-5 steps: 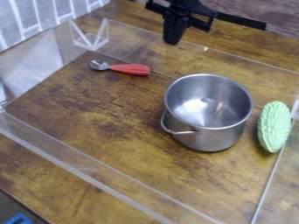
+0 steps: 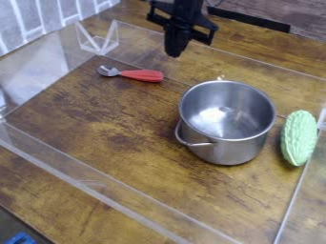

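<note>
My black gripper (image 2: 177, 43) hangs at the top centre of the camera view, shut, nothing visible between its fingers. Below and left of it a red-handled metal utensil (image 2: 140, 74) lies on the wooden surface. A steel pot (image 2: 230, 147) with wire handle stands right of centre, empty. A pale green cabbage-like object (image 2: 298, 138) lies to its right.
A clear plastic wall (image 2: 114, 191) borders the work area, with clear pieces at the upper left. The left and centre of the wooden surface (image 2: 95, 129) are mostly bare.
My gripper has moved left and slightly down over the last second. The utensil, pot and green object are unmoved.
</note>
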